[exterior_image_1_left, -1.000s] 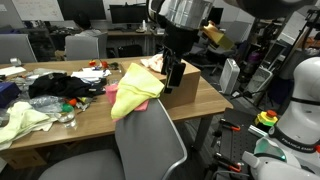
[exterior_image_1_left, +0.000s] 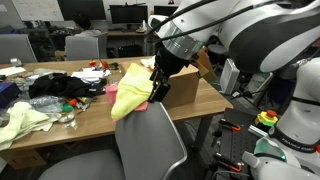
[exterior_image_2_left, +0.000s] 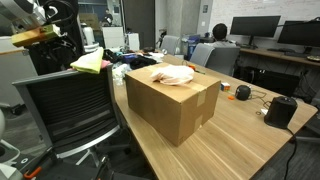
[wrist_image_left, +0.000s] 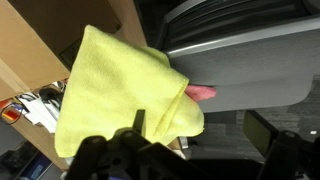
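A yellow cloth (exterior_image_1_left: 132, 90) hangs over the top edge of the grey chair's backrest (exterior_image_1_left: 148, 140), with a bit of pink cloth (wrist_image_left: 200, 92) showing beneath it in the wrist view. My gripper (exterior_image_1_left: 155, 87) is open, just right of the cloth and above the chair back. From the wrist, the two dark fingers (wrist_image_left: 275, 143) stand wide apart, and the gap between them holds nothing. In exterior view 2 the yellow cloth (exterior_image_2_left: 90, 62) drapes at the chair's top corner, with the arm coming in from the left.
Behind the chair is a wooden table (exterior_image_1_left: 95, 128) with a cardboard box (exterior_image_2_left: 175, 108) carrying a pale pink cloth (exterior_image_2_left: 172, 74). Bags, cloths and small items crowd the table's left part. A pale green cloth (exterior_image_1_left: 20, 122) lies at its left end.
My gripper has tilted and swung slightly left and down, with the arm now reaching in more from the right. The yellow cloth and the chair look unmoved.
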